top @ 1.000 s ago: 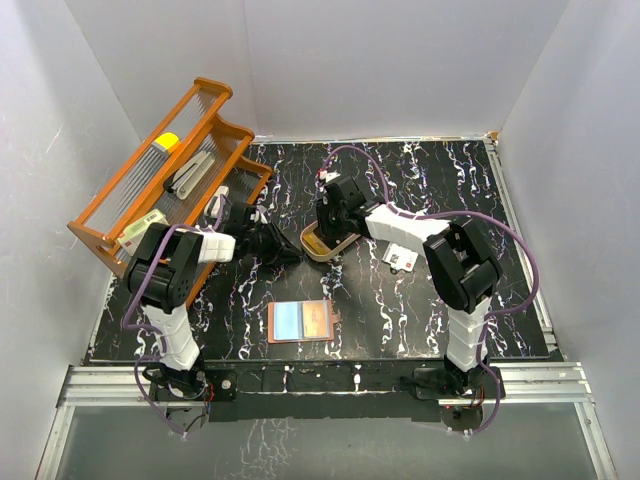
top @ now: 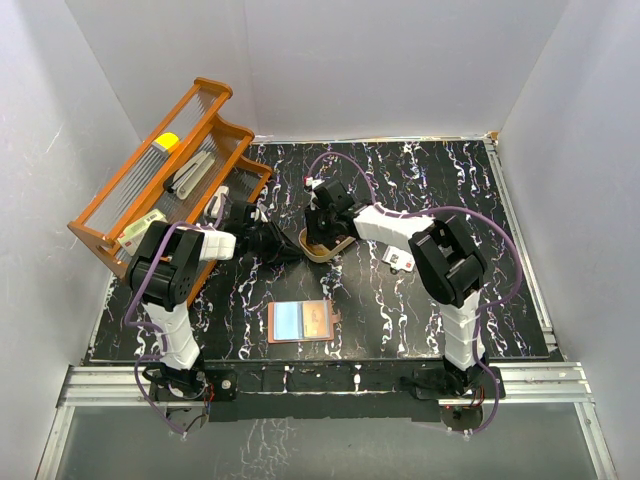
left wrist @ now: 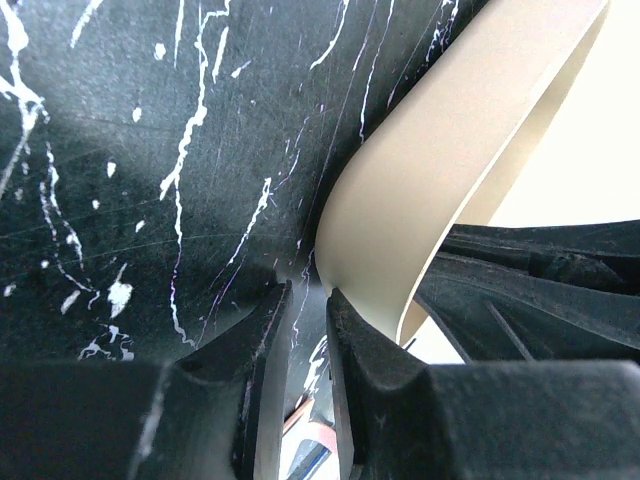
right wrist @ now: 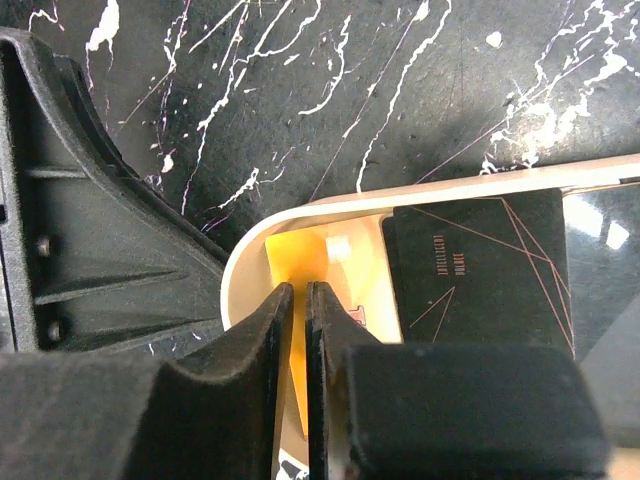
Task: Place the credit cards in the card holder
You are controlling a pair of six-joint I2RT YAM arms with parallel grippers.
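Observation:
In the top view a beige round-cornered tray [top: 323, 259] lies near the middle of the table. The right wrist view shows a yellow-orange card [right wrist: 298, 258] at the tray's end, beside a black card [right wrist: 480, 265] with thin copper lines. My right gripper is over the yellow-orange card, its fingers slightly apart with yellow showing between them. Outside the tray wall, my left gripper stands open by a narrow gap, nothing between its fingers. The card holder [top: 270, 324] lies open at the front, with a blue side and an orange side.
A wooden rack [top: 165, 180] with several items fills the left back. To the right of the tray lies a small white item [top: 398, 258]. The front right of the black marbled table [top: 400, 320] is clear.
The fingers of my right gripper closed at the black card in the tray but didn't get hold of it. My right gripper has moved left across the tray to its left end, over the yellow-orange card. The left arm, tray and card holder show no change.

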